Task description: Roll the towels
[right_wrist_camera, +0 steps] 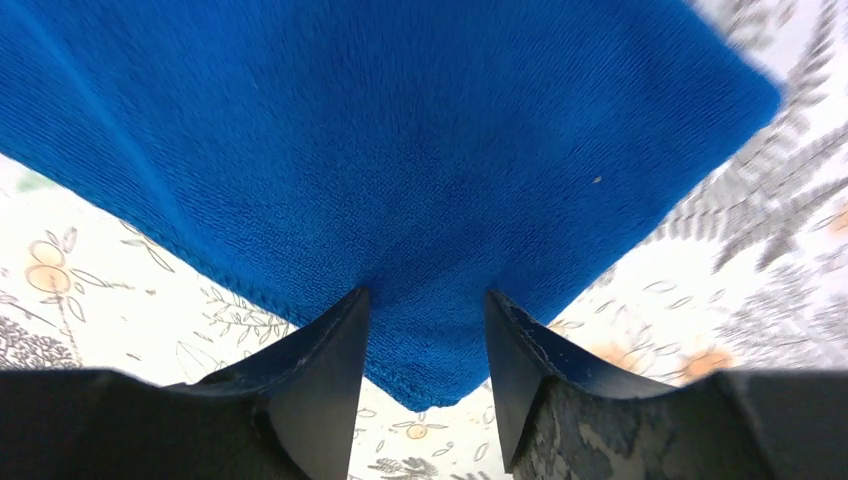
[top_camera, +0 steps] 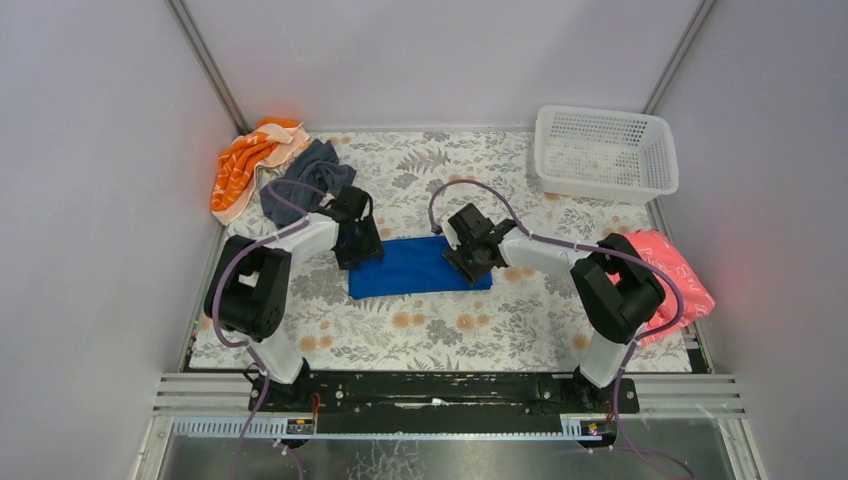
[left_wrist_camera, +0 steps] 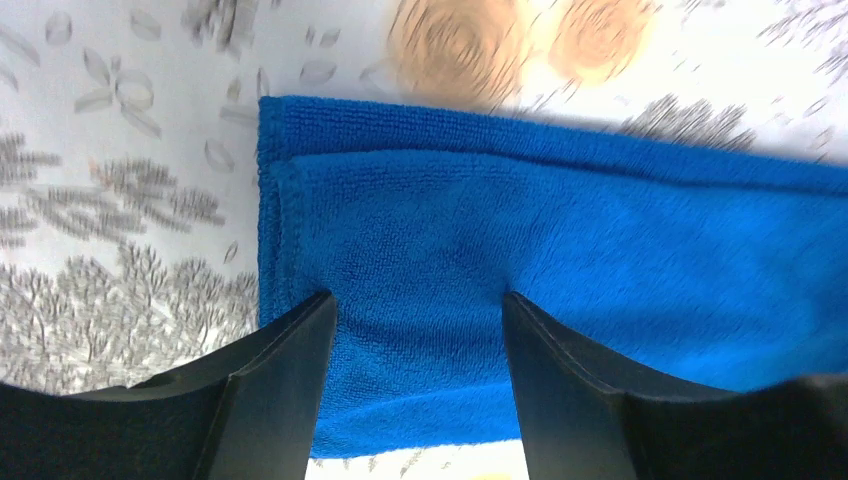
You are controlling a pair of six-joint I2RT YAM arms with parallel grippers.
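A blue towel (top_camera: 402, 271) lies flat as a long folded strip at mid-table. My left gripper hovers open over its left end, where the left wrist view shows layered edges. My right gripper is over the towel's right end, fingers apart, with a corner of cloth lying just below and between them.
An orange towel (top_camera: 243, 160) and a dark grey towel (top_camera: 305, 180) lie heaped at the back left. An empty white basket (top_camera: 605, 155) stands at the back right, pink cloth (top_camera: 670, 280) at the right edge. The front of the table is clear.
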